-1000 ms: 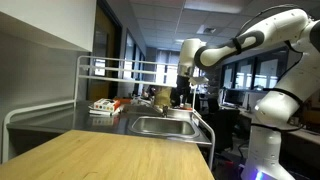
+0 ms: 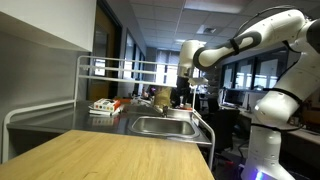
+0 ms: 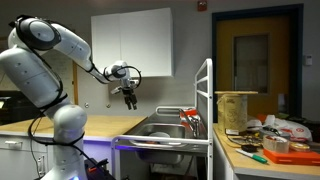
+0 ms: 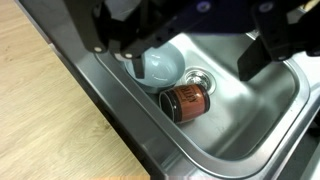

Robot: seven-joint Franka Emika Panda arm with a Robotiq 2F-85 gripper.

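My gripper is open above the sink, its dark fingers spread wide and nothing between them. Below it in the wrist view, an orange-brown can with dark ends [image 4: 185, 102] lies on its side in the metal sink [image 4: 235, 120]. A grey-blue bowl [image 4: 160, 66] rests beside the can, partly covered by a finger. Exterior view 1 shows the gripper [image 2: 185, 91] high over the sink [image 2: 165, 127]; the sink's contents are hidden there. From the other side, the gripper [image 3: 130, 98] hangs well above the counter.
A bare wooden counter [image 2: 105, 157] adjoins the sink. A white rack frame [image 3: 209, 100] rises beside the basin. The side table [image 3: 270, 160] in exterior view 2 is crowded with a tan bin [image 3: 232, 110], packages and tools. The drain [image 4: 200, 78] is near the can.
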